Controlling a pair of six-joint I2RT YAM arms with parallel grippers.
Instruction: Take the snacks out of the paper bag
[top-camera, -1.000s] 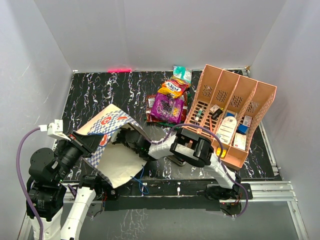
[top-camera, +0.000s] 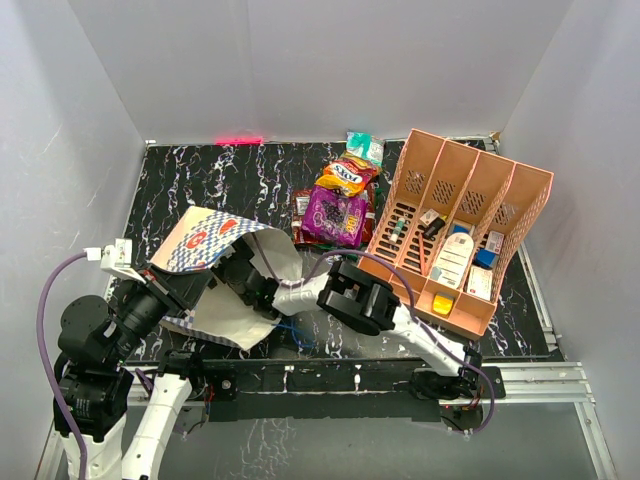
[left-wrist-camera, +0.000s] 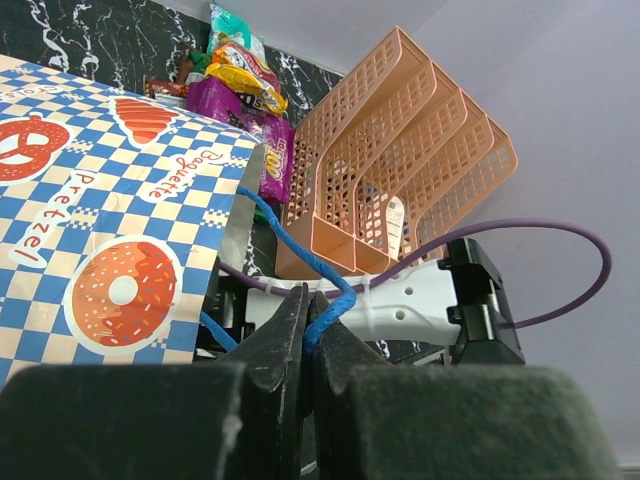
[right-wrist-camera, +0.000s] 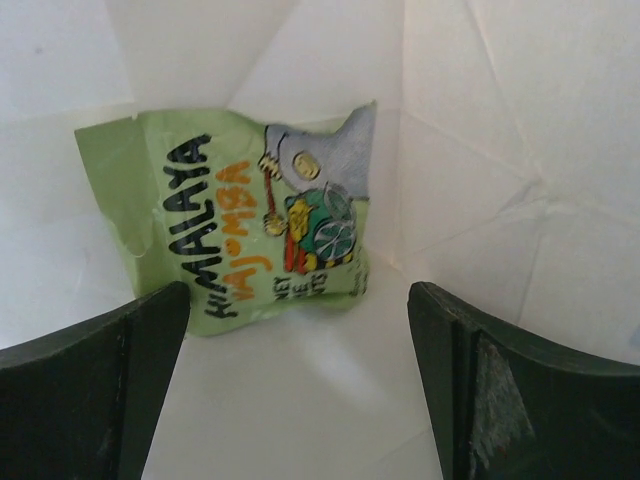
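Note:
The paper bag lies on its side, its blue-checked, donut-printed face up. My left gripper is shut on the bag's blue rope handle. Reaching into the bag's mouth is my right gripper, its tips partly hidden from above. Inside, a green snack packet lettered "Himalaya Vajomba" rests against the white paper. In the right wrist view the fingers stand wide apart, with the packet ahead of them and nothing gripped.
Several snack bags, among them a purple one and an orange one, lie piled at the back centre. A compartmented orange basket with small items stands at the right. Open table lies left of the pile.
The right gripper has moved left, deeper into the bag. The bag has shifted and its mouth has turned.

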